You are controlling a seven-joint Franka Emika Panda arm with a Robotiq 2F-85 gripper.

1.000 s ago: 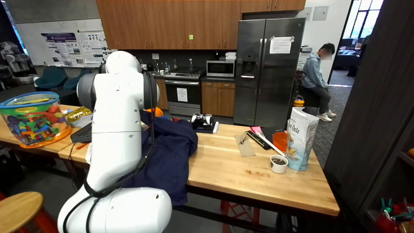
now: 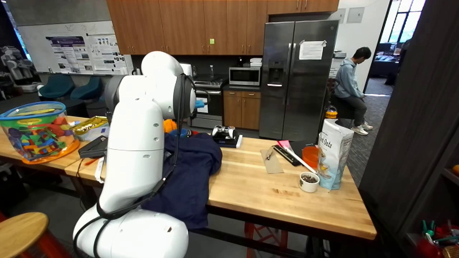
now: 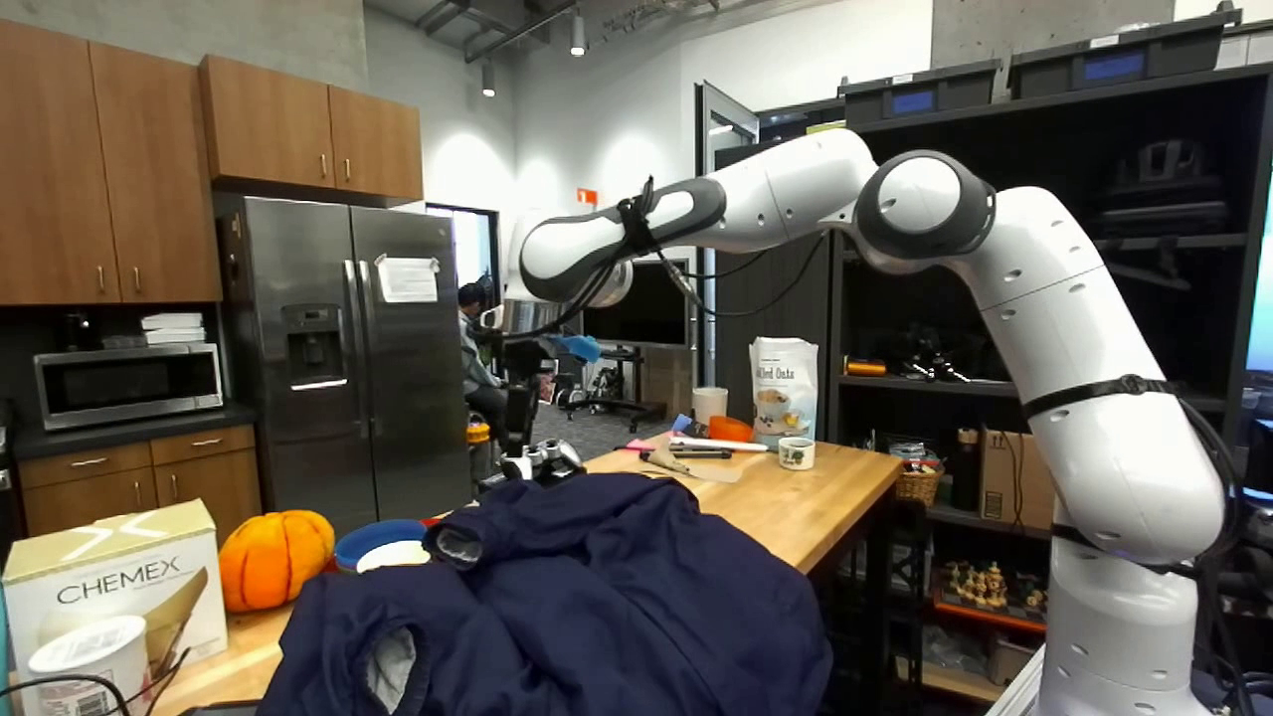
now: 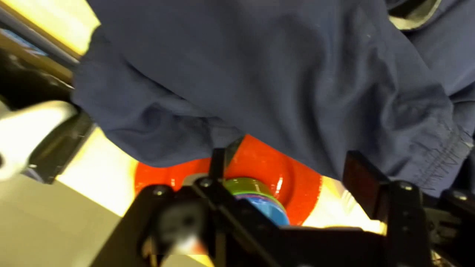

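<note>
A dark navy garment [image 2: 187, 185] lies bunched over the table, part of it hanging off the front edge. In exterior view 2 its folds and cuffed openings [image 3: 644, 585] fill the lower middle. My gripper is open in the wrist view, its dark fingers well apart and no cloth visibly pinched. Beyond the fingers lie the garment's edge [image 4: 267, 89] and a red plate [image 4: 305, 187] with a blue-and-green round item [image 4: 267, 209]. Exterior view 2 shows the gripper [image 3: 521, 418] pointing down behind the garment; the arm hides it in exterior view 1.
A game controller on a black stand [image 2: 226, 135] sits behind the garment. An orange pumpkin [image 3: 276, 559] and a Chemex box [image 3: 119, 585] stand nearby. At the table's far end are an oats bag [image 2: 334, 154] and a white cup [image 2: 308, 182]. The tabletop's front middle is otherwise clear.
In exterior view 1 the upper arm has moved right and slightly up. The garment's fold near the arm sits lower, and its right edge has shifted slightly right.
</note>
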